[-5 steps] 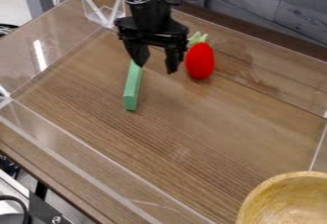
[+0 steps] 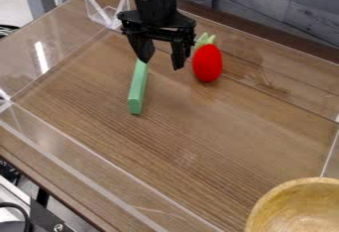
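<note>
My gripper [image 2: 163, 50] hangs from the black arm at the top middle of the camera view, open, above the wooden table and just behind a long green object [image 2: 138, 89] lying lengthwise on it. To the right lies a red oval object [image 2: 205, 64] with a pale green piece [image 2: 205, 40] behind it.
A yellow bowl [image 2: 298, 208] sits at the bottom right corner. A clear plastic item [image 2: 109, 8] is at the back left. The front middle and right of the wooden table [image 2: 199, 157] are otherwise clear.
The gripper and arm have shifted slightly and now stand a little higher in the view than a moment ago. The objects on the table appear unmoved.
</note>
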